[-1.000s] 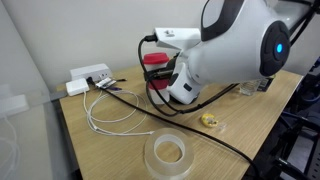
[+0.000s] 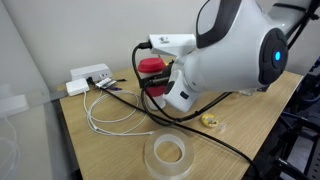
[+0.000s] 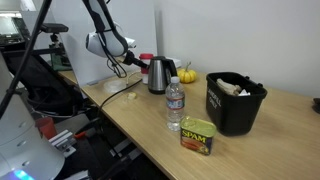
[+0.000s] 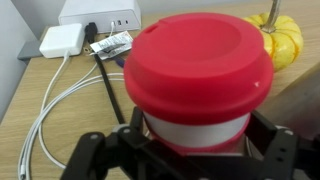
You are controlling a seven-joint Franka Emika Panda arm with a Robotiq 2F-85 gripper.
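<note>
A container with a red lid [image 4: 200, 65] and a white body [image 4: 198, 135] fills the middle of the wrist view. My gripper has one finger on each side of this body, low in that view. Whether the fingers press on it or only stand around it cannot be told. In exterior view 1 the red container [image 2: 152, 67] is partly hidden behind the arm. Exterior view 2 shows the red container [image 3: 147, 61] at the far end of the table, beside the gripper [image 3: 137, 64].
A metal pitcher [image 3: 158, 76] stands close to the container, with a yellow pumpkin [image 4: 283, 40] near it. White cables [image 2: 100, 120] and a tape roll [image 2: 168, 155] lie nearby. Farther off are a bottle [image 3: 175, 105], a SPAM can [image 3: 197, 136] and a black bin [image 3: 235, 107].
The arm has come down slightly over the past second, with a small shift of the wrist. The cables and tape roll look unmoved.
</note>
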